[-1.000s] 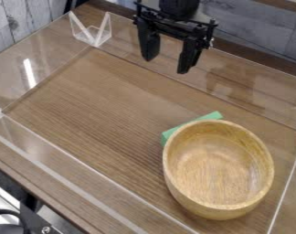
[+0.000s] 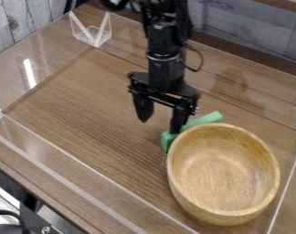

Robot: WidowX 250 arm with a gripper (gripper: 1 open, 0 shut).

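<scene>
My black gripper (image 2: 164,108) hangs low over the middle of the wooden table, open, its fingers just above and beside a green elongated object (image 2: 202,120). That object lies against the back left of a large tan bowl (image 2: 221,200) at the lower right, partly hidden by my gripper and the bowl's rim. Whether a finger touches the green object I cannot tell.
The table's left half (image 2: 78,137) is mostly clear, as is the area at the back right. A clear plastic V-shaped holder (image 2: 92,27) stands at the far back left. A dark round shape sits at the bottom left corner.
My gripper has come down and forward from the back of the table to the green object. The bowl appears shifted very slightly to the right.
</scene>
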